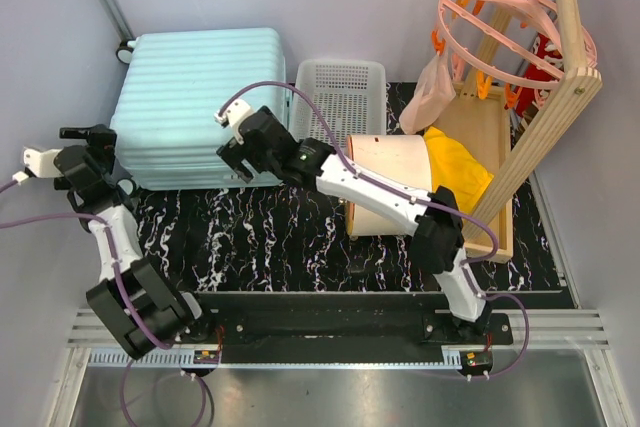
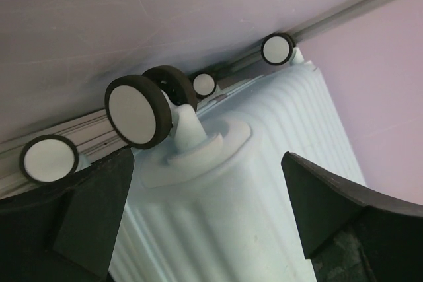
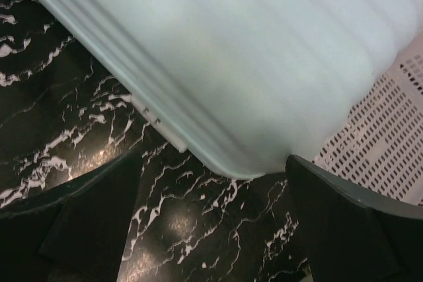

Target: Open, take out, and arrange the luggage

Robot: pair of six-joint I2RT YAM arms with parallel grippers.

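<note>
A pale mint suitcase (image 1: 196, 82) lies flat at the back left of the marble table. My left gripper (image 1: 88, 147) is open at its left end; in the left wrist view a suitcase wheel (image 2: 132, 113) sits between and beyond the open fingers. My right gripper (image 1: 236, 155) is open over the suitcase's front right corner, whose rounded edge (image 3: 225, 163) shows between the fingers in the right wrist view, with dark marble below it.
A white perforated basket (image 1: 340, 87) stands right of the suitcase. A cream cylindrical object (image 1: 390, 212) lies below it, under my right arm. A wooden frame (image 1: 530, 147) with pink hoop and yellow cloth fills the right. The front-middle table is clear.
</note>
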